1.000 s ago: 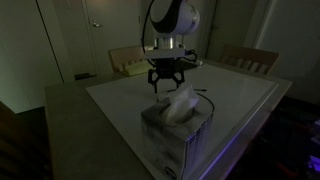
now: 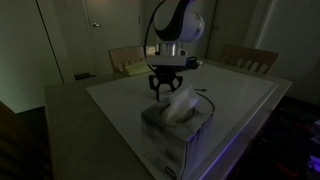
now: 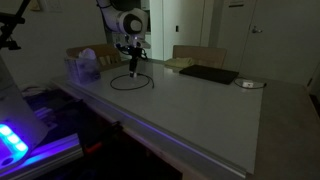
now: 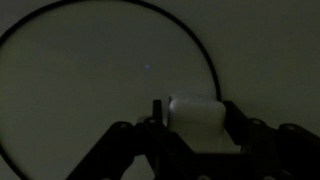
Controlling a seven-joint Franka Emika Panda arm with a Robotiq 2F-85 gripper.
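In the wrist view a small white object (image 4: 197, 122) sits between the fingers of my gripper, with a finger on either side; whether they touch it is too dark to tell. A thin black loop, like a cable (image 4: 166, 14), curves round on the table, passing close behind the white object. From exterior view 1, my gripper (image 2: 166, 92) points down low over the white table, beyond a tissue box. Exterior view 2 has my gripper (image 3: 133, 72) near the tabletop by the black loop (image 3: 152, 82).
The tissue box (image 2: 172, 138), white tissue sticking out, stands at the near table edge. A dark flat board (image 3: 209, 74) lies at the back of the table (image 3: 205, 110). Chairs (image 2: 247, 58) stand behind. Much of the tabletop is clear.
Over the last second my gripper has shifted slightly down and to the right in exterior view 1. The tissue box has stayed where it was.
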